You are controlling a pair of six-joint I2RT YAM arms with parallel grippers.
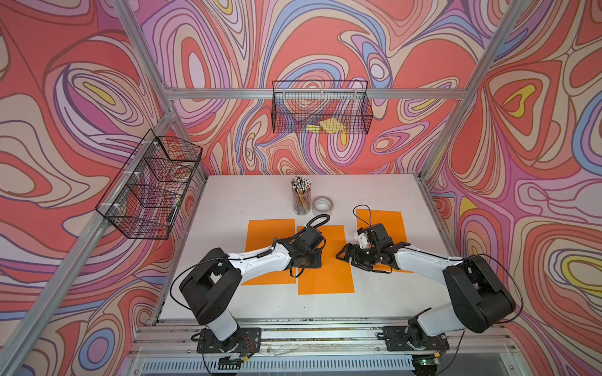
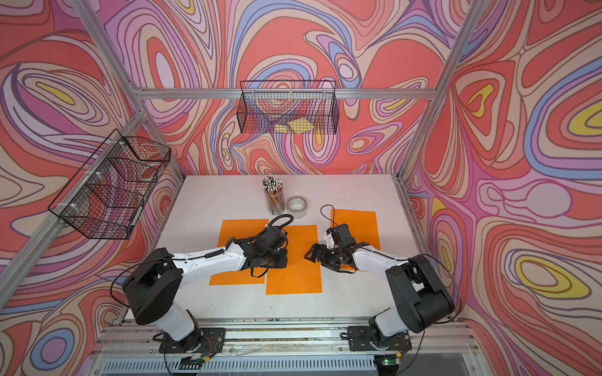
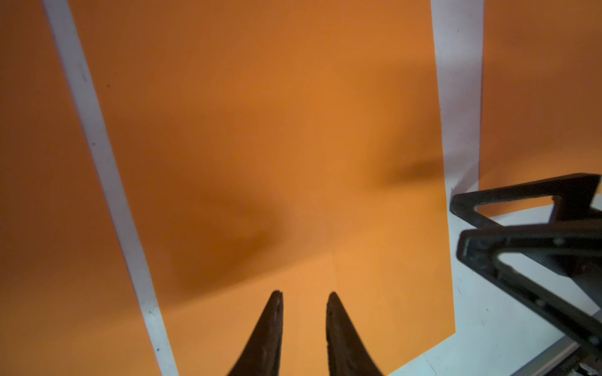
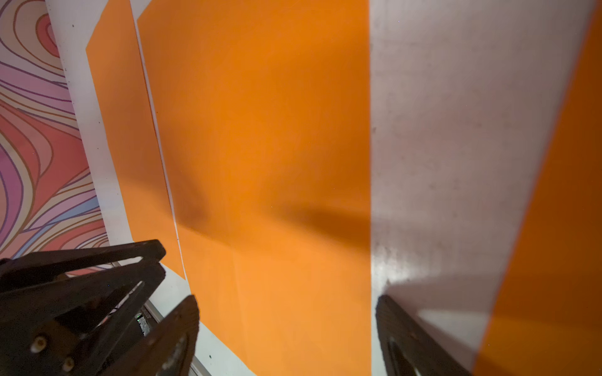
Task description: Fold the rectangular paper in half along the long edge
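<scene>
Three orange rectangular sheets lie flat on the white table; the middle one [image 1: 326,279] has a faint lengthwise line. My left gripper hovers over this middle sheet, its fingers part open with nothing between them. My right gripper is open, low over the middle sheet's right edge, one finger beside the strip of bare table, holding nothing. Further sheets lie at the left [image 1: 263,232] and at the right [image 1: 382,219], partly hidden under the arms.
A clear cup of pencils [image 1: 301,197] and a tape roll [image 1: 323,204] stand behind the sheets. Wire baskets hang on the back [image 1: 321,109] and left [image 1: 150,194] rails. The table's front strip [image 1: 219,304] is bare.
</scene>
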